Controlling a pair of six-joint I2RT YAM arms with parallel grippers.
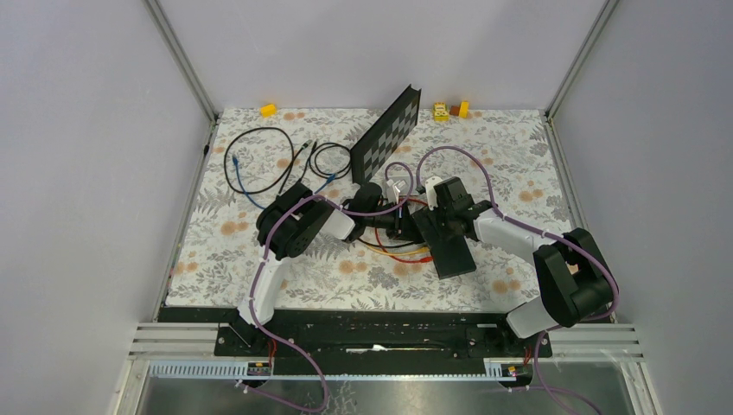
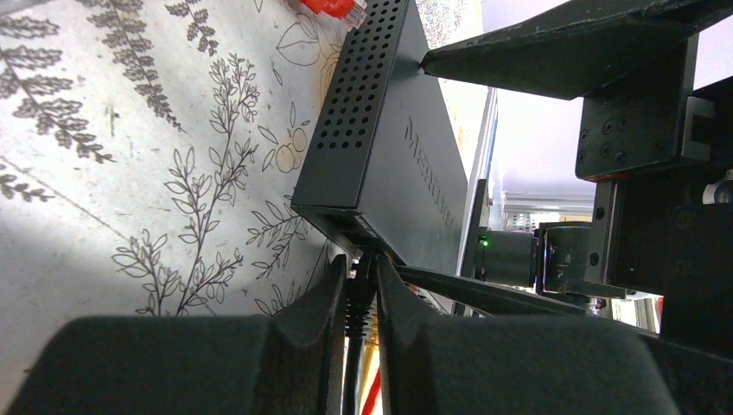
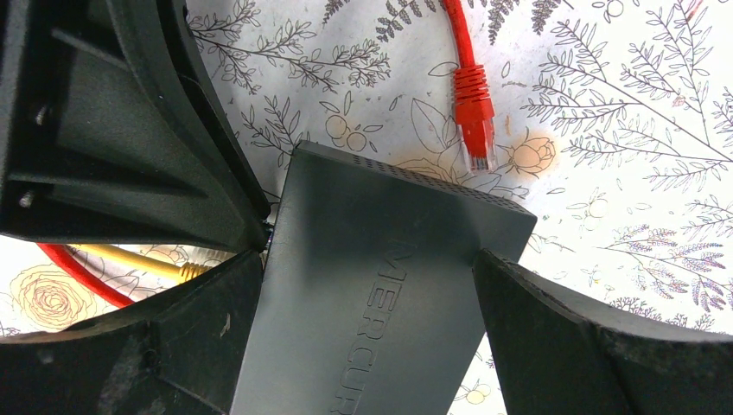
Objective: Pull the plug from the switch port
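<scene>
A black switch box (image 1: pixel 448 257) marked MERCURY (image 3: pixel 363 311) lies on the patterned table under both grippers. In the left wrist view, my left gripper is shut on a black plug at the port end of the switch (image 2: pixel 402 164), its cable running down. Whether the plug is fully seated is hidden. My right gripper is open, its fingers spread over either side of the switch's body.
Red (image 3: pixel 471 121) and yellow (image 3: pixel 130 258) cables lie beside the switch. Coiled black and blue cables lie at the back left, a standing checkerboard (image 1: pixel 385 134) at the back, small yellow blocks (image 1: pixel 440 112) along the back edge.
</scene>
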